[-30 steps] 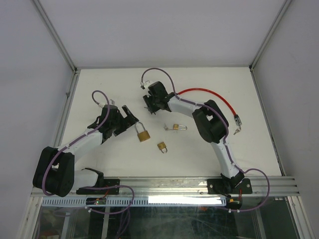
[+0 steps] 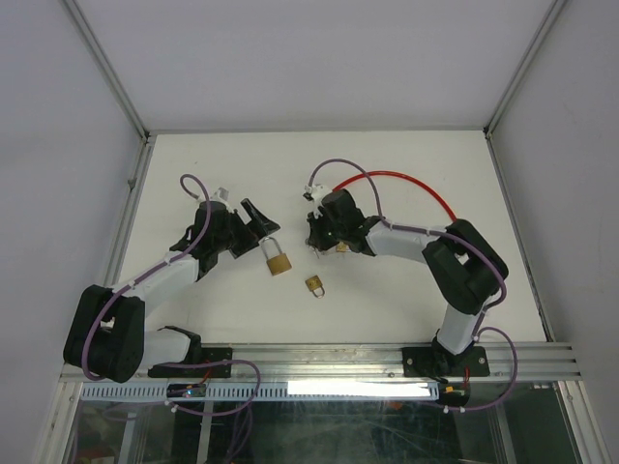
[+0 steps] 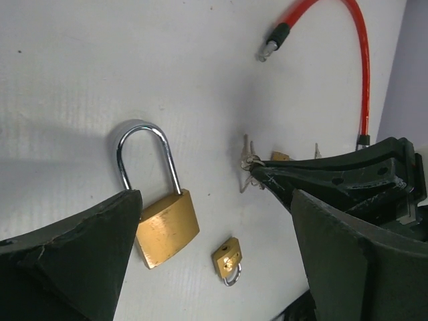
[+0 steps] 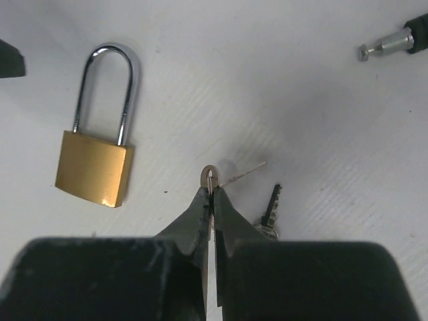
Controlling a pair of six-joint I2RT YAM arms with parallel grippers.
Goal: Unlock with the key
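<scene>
My right gripper (image 2: 312, 235) is shut on keys (image 4: 210, 175), seen at its fingertips in the right wrist view; one thin blade points out to the right. Another key (image 4: 271, 214) shows just right of the fingers; whether it lies on the table or hangs from the bunch I cannot tell. A large brass padlock (image 3: 168, 229) with a long shackle lies flat, left of the keys. My left gripper stands open above that padlock, its fingers apart and nothing between them. The small padlock (image 3: 227, 257) rests nearer the front.
Another padlock (image 3: 280, 156) is mostly hidden behind the right gripper. A red cable (image 2: 411, 178) curves across the back right, its metal end (image 3: 267, 51) near the keys. The table's front middle and left back are bare.
The right gripper has come toward the front and slightly right with the keys, now nearer the padlocks. The left gripper has shifted slightly right, still open. The padlocks lie where they were.
</scene>
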